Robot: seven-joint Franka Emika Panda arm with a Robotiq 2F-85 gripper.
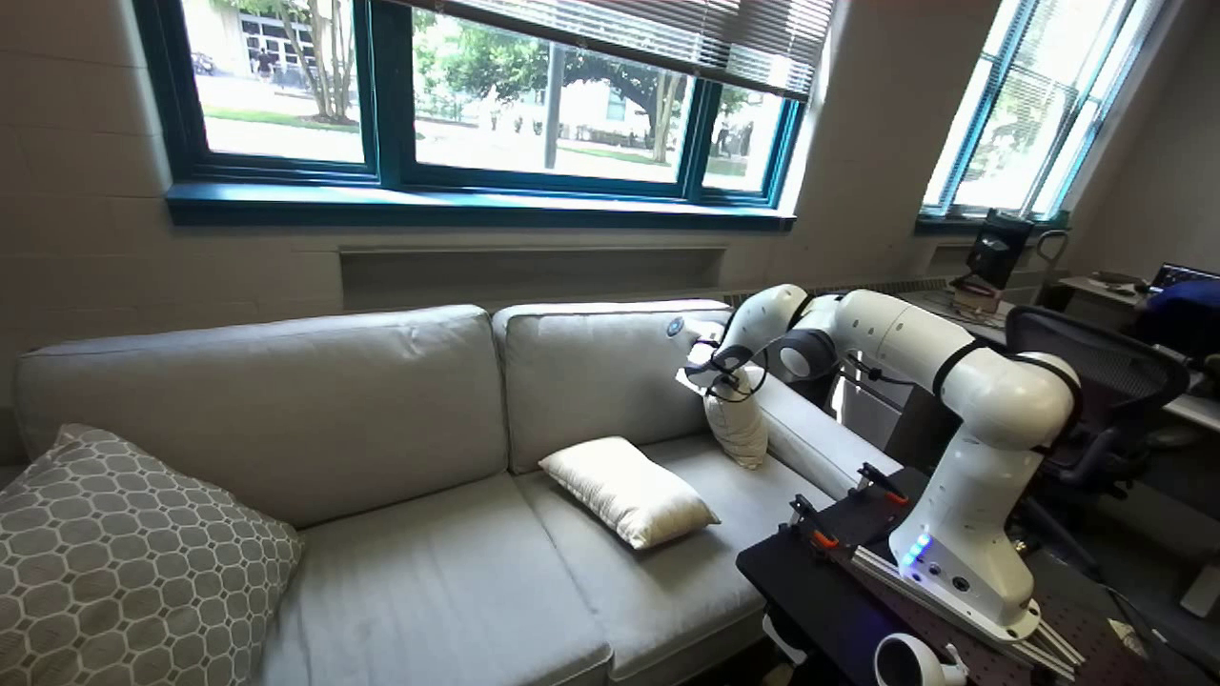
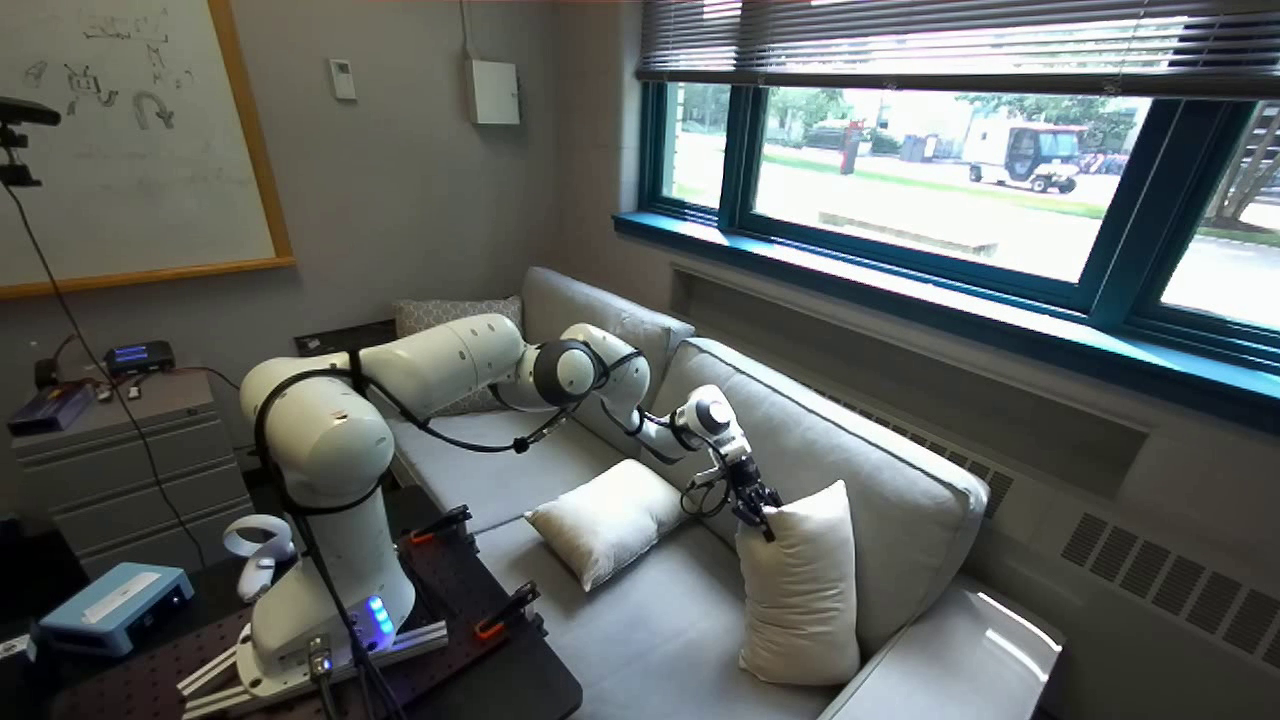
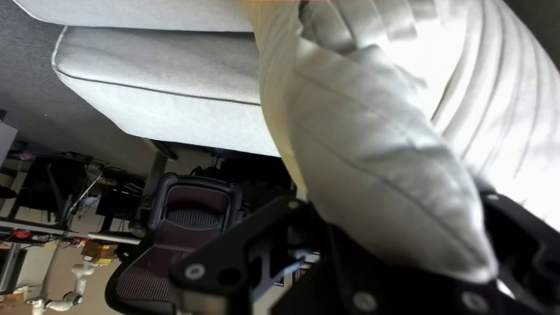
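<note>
A cream pillow (image 2: 801,594) stands upright on the sofa seat, between the backrest and the armrest. My gripper (image 2: 764,506) is at its top corner, shut on the fabric. Close up in the wrist view, the same pillow (image 3: 378,157) fills the middle, its folded corner between the dark fingers. In exterior view 1 the pillow (image 1: 738,429) rests under the gripper, partly covered by the arm. A second cream pillow (image 1: 629,492) lies flat on the right seat cushion, apart from the gripper.
The grey sofa's left seat (image 1: 435,583) is largely bare. A patterned pillow (image 1: 137,560) leans at its far left end. The armrest (image 2: 960,648) is close beside the held pillow. The arm's black table (image 1: 801,572) adjoins the sofa front.
</note>
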